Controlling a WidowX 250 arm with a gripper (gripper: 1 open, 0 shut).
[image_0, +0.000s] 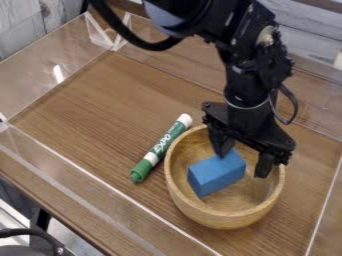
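Observation:
A blue block (214, 174) rests inside a round light-wood bowl (227, 210) on the wooden table. My black gripper (247, 142) is above the bowl's back part, its fingers spread open with nothing seen between them, just behind and above the block.
A green Expo marker with a white end lies left of the bowl. The wooden table (87, 100) is otherwise bare to the left and back. Dark cables show at the bottom left.

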